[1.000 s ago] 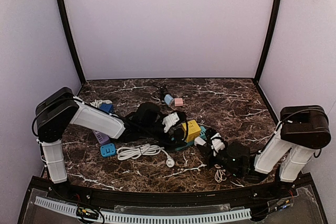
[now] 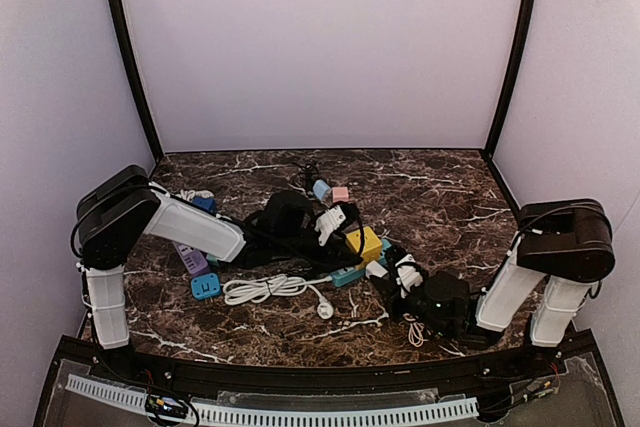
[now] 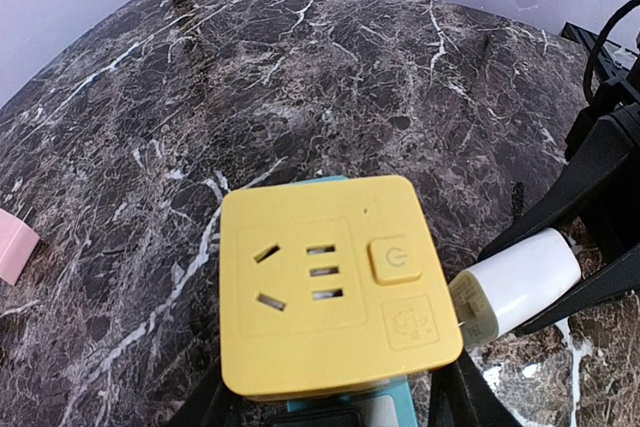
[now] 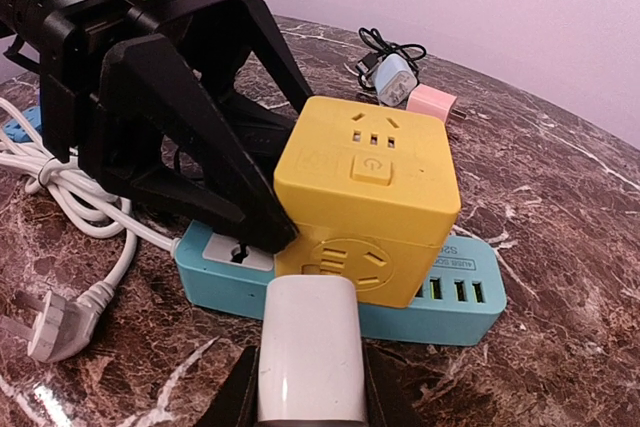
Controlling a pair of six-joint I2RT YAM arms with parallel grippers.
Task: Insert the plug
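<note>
A yellow cube socket (image 3: pixel 335 337) (image 4: pixel 365 162) sits over a teal power strip (image 4: pixel 420 322) (image 2: pixel 347 275). My left gripper (image 2: pixel 345 247) is around the cube, a black finger against its side in the right wrist view; whether it grips firmly is unclear. My right gripper (image 2: pixel 382 272) is shut on a white plug (image 3: pixel 520 282) (image 4: pixel 310 347), held beside the cube's side face, which has socket holes. In the left wrist view the plug's end is very close to that face; whether it touches is unclear.
A pink charger (image 2: pixel 340 193) and light blue charger (image 2: pixel 321 189) with black cable lie behind. A coiled white cord with plug (image 2: pixel 325 309) lies in front, a blue socket (image 2: pixel 205 286) at left. The back right of the table is clear.
My left gripper and arm have shifted slightly right toward the cube. My right gripper with the plug has moved very slightly, staying beside the cube.
</note>
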